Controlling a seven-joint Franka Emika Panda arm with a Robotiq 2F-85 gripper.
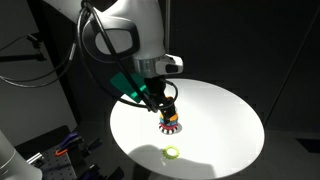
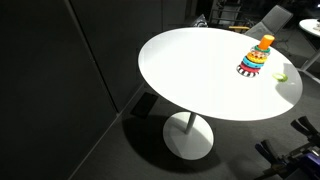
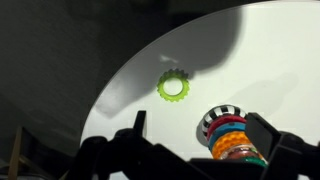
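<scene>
A stacking toy of coloured rings with an orange top stands upright on the white round table. Apart from it, toward the table's edge, lies a green toothed ring, flat on the surface. In exterior view 1 my gripper hangs in front of the stack's upper part and hides some of it. From the wrist, the fingers stand wide apart, open, with the stack low between them toward the right finger. No object is gripped.
Much of the white tabletop is bare. A chair stands beyond the table in exterior view 2. Dark floor and curtain surround the table.
</scene>
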